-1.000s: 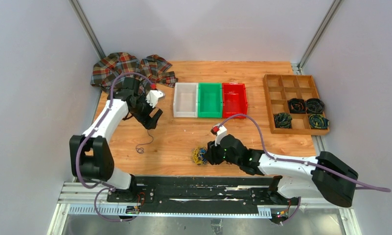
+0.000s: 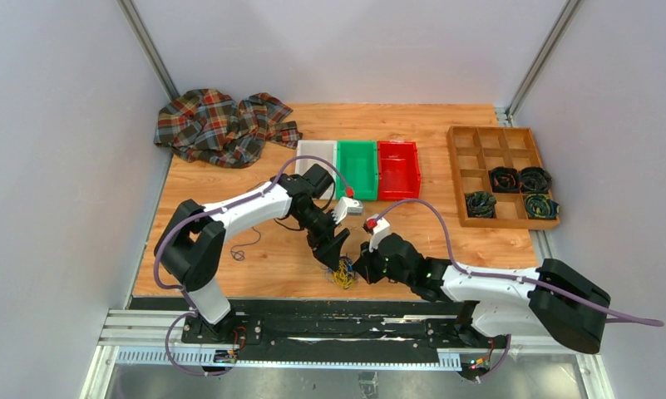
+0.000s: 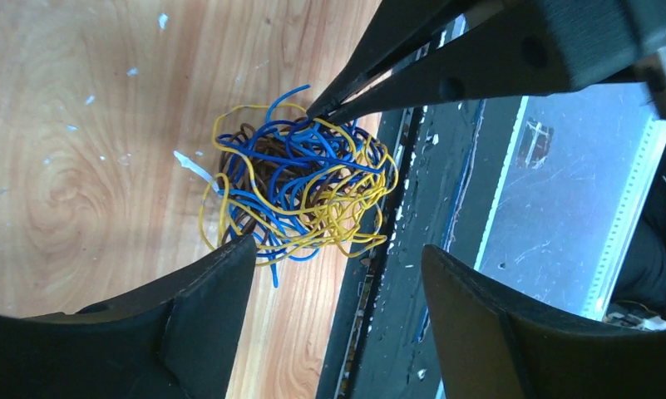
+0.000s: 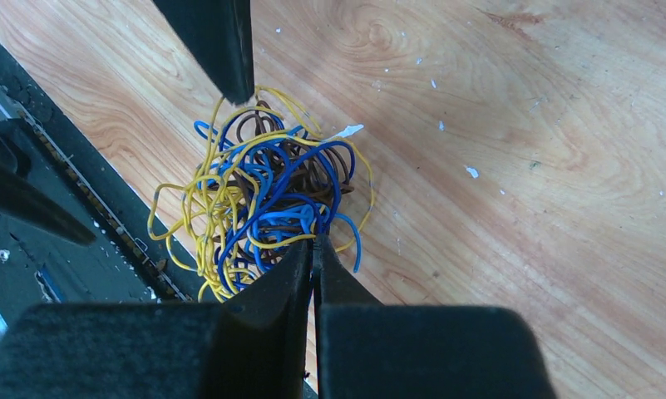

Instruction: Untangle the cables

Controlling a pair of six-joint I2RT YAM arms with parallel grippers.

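A tangle of yellow, blue and brown cables [image 3: 300,187] lies on the wooden table near its front edge. Above it, my left gripper is open, its two fingers apart on either side of the tangle and nothing gripped. My right gripper is shut with its fingertips touching the edge of the tangle. Yellow and blue strands [image 4: 292,220] run right up to these tips; whether one is pinched between them is hidden. In the top view the left gripper [image 2: 329,259] partly covers the cables [image 2: 343,277], and the right gripper [image 2: 358,271] is close beside it.
White, green [image 2: 358,170] and red [image 2: 398,170] bins stand at the back. A wooden divided box [image 2: 471,137] with several coiled cables is at right, a plaid cloth [image 2: 221,129] at back left. A thin loose cable [image 2: 239,254] lies left. Both grippers are close together.
My left arm has swung from the left across to the tangle and down toward the front. The right gripper and the tangle have shifted slightly toward the front edge.
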